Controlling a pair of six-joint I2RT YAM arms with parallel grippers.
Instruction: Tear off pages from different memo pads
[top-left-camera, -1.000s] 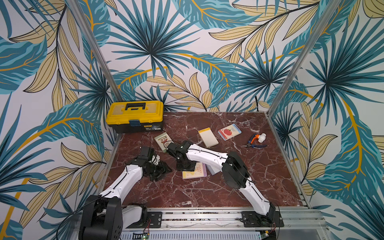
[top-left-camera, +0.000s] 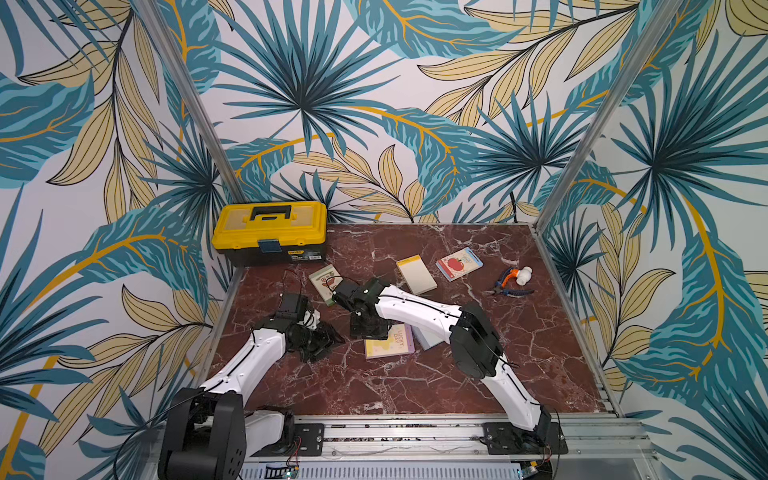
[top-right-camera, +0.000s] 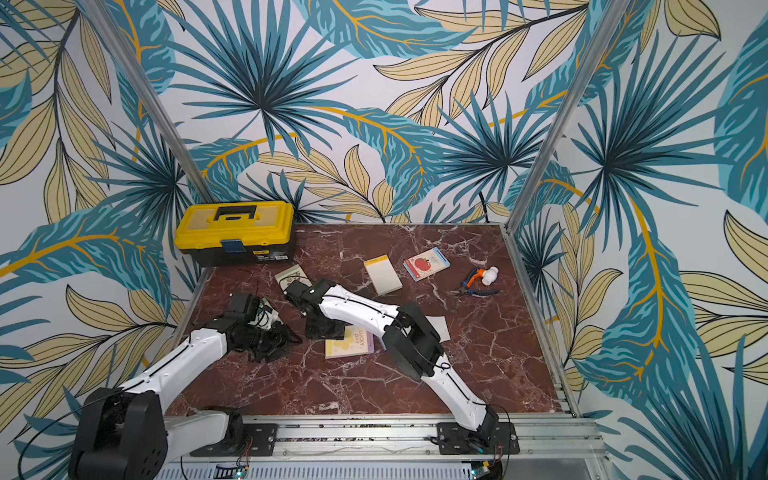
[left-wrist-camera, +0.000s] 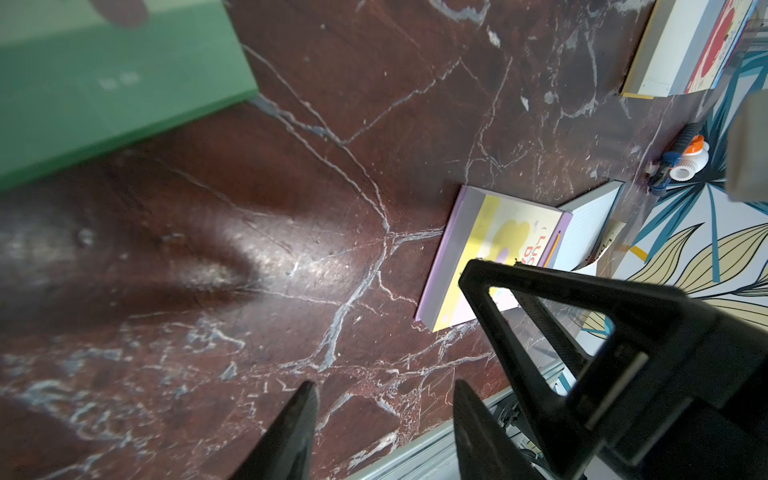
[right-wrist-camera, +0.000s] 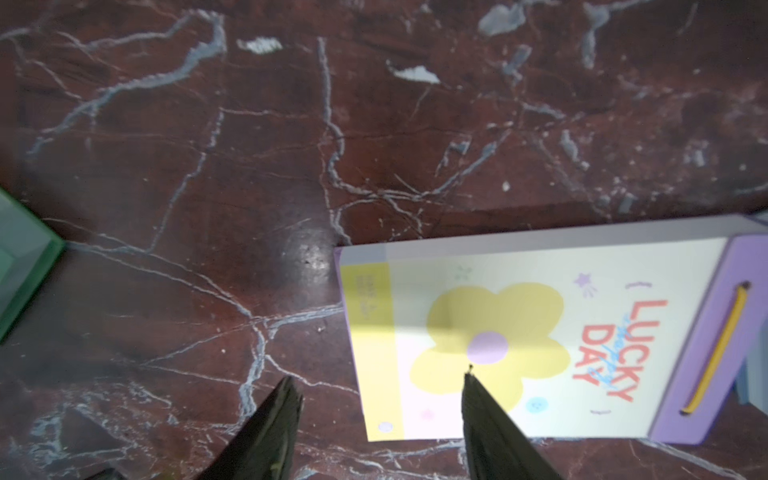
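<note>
A cream and yellow "Lucky Day" memo pad (right-wrist-camera: 488, 344) with a purple edge lies flat on the table, partly covered by the right arm in the top views. My right gripper is above the pad's left end, its fingers open with nothing between them. Left of the pad, my left gripper stands open and empty over bare table. A green memo pad (top-left-camera: 325, 284) lies behind both grippers. Farther back are a plain cream pad with an orange top strip (top-left-camera: 416, 274) and a pad with a red fruit (top-left-camera: 459, 263).
A yellow and black toolbox (top-left-camera: 270, 232) occupies the back left corner. Pliers with orange and blue handles (top-left-camera: 512, 281) lie at the right, touching or near a white object. A pale grey-blue pad (left-wrist-camera: 588, 224) sits against the Lucky Day pad. The table's right front is clear.
My right arm has shifted slightly, its gripper now a little left of where it was about a second ago. The left arm and the pads look unmoved.
</note>
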